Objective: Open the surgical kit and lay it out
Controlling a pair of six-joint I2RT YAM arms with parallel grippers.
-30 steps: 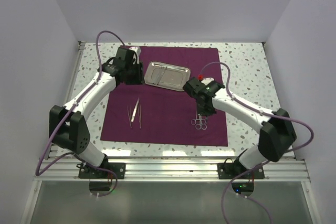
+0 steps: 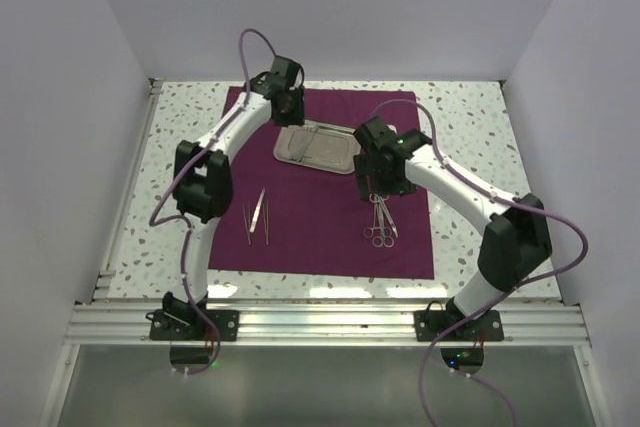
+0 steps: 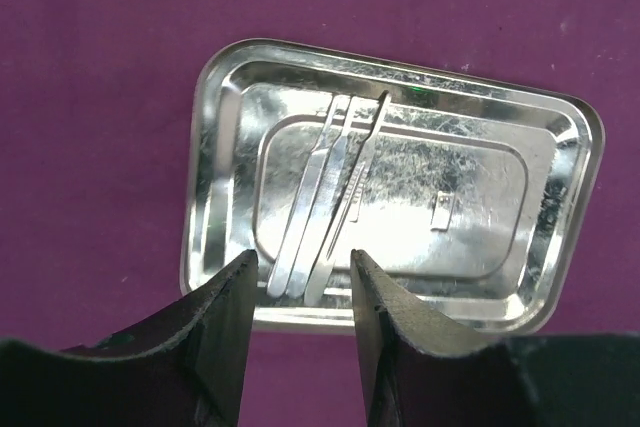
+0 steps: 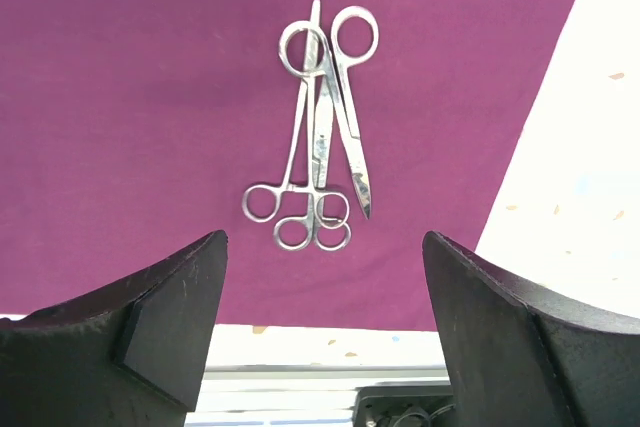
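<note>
A shiny metal tray lies on the purple cloth, holding three slim steel instruments side by side at its left part. Above the tray's far edge is my left gripper, its fingers apart with only empty space between. On the cloth at right, scissors and clamps lie bunched together, partly overlapping. My right gripper hovers over them, wide open and empty. At the cloth's left, a scalpel-like handle and thin tools lie in a row.
Speckled white table borders the cloth on its sides. A small metal clip sits on the tray floor. The middle of the cloth, in front of the tray, is clear.
My left gripper has moved right and up, toward the tray's back left corner. My right gripper has shifted left and back from the scissors, uncovering more of them. The tray stays put.
</note>
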